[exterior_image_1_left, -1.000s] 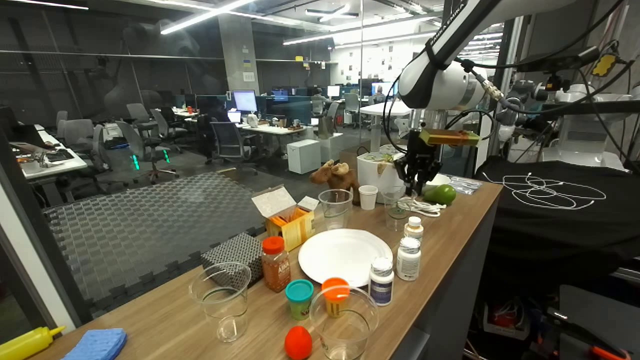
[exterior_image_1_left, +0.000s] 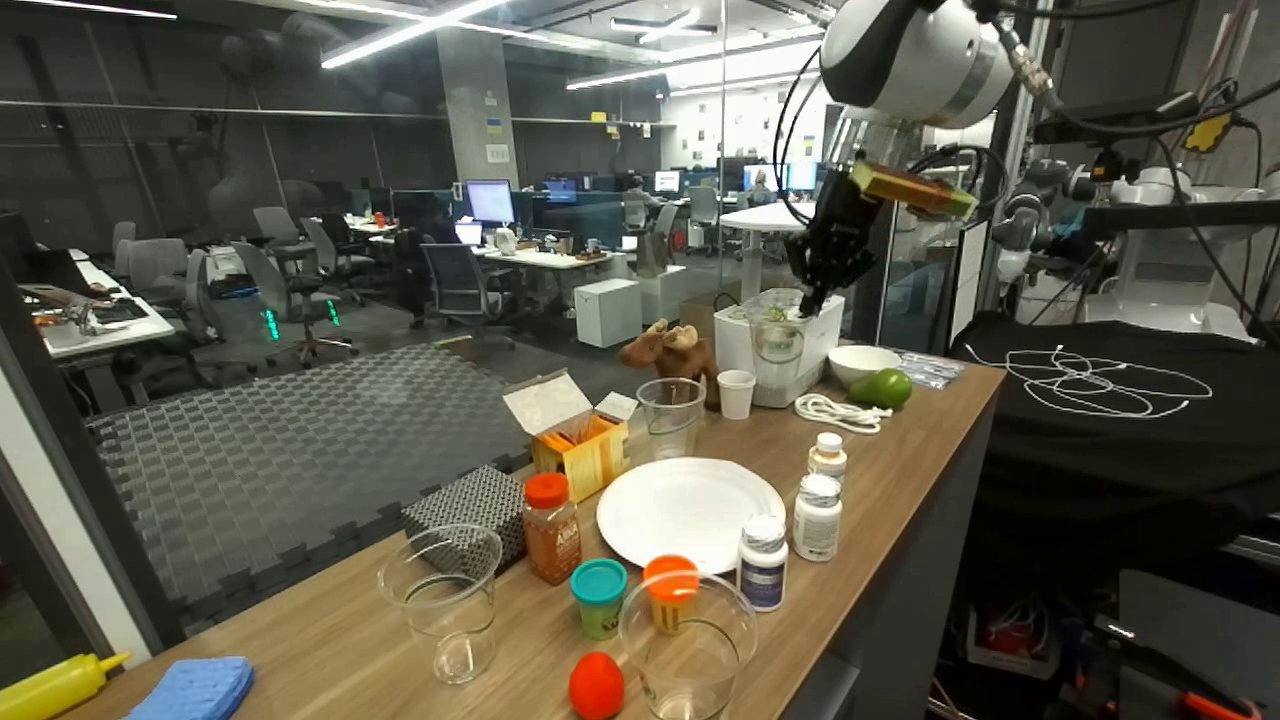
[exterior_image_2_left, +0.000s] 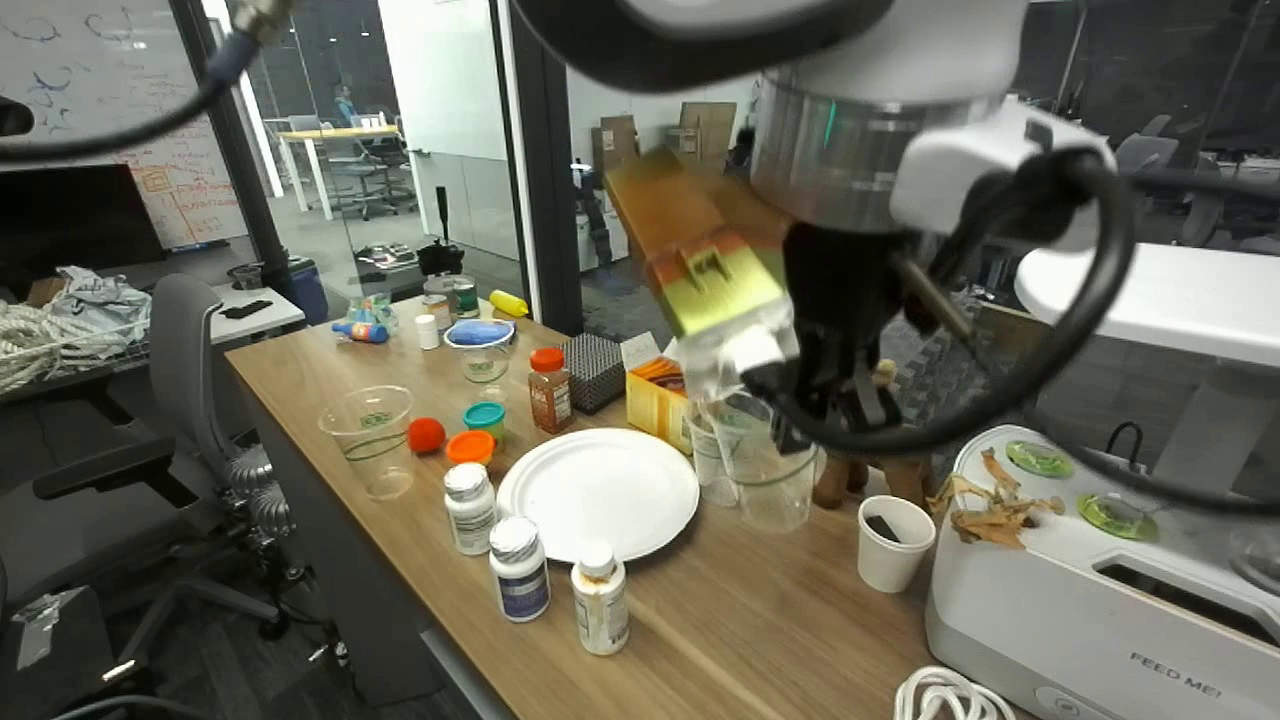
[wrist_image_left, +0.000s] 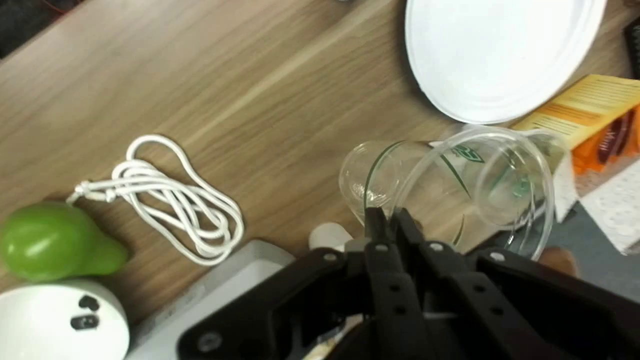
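Observation:
A clear plastic cup (wrist_image_left: 414, 180) with a green band is pinched at its wall near the rim by my gripper, whose fingers are closed on it. From exterior view 1 this cup (exterior_image_1_left: 777, 341) hangs above the table, in front of the white planter. In exterior view 2 the lifted cup (exterior_image_2_left: 771, 486) overlaps another clear cup behind it. That second cup (exterior_image_1_left: 672, 422) stands on the table between the yellow box and the white paper cup. No liquid is visible in the held cup.
A white plate (exterior_image_1_left: 690, 514) lies mid-table, with several pill bottles along its near side. The planter (exterior_image_2_left: 1080, 612), paper cup (exterior_image_2_left: 894, 546), white cord (wrist_image_left: 180, 201) and green pear-shaped object (wrist_image_left: 57, 241) surround the arm's end. Bare wood (wrist_image_left: 288, 120) lies between cord and plate.
My gripper and the cup in it have risen from low over the table beside the white cord, shifting slightly left in exterior view 1. The other tabletop objects have stayed put.

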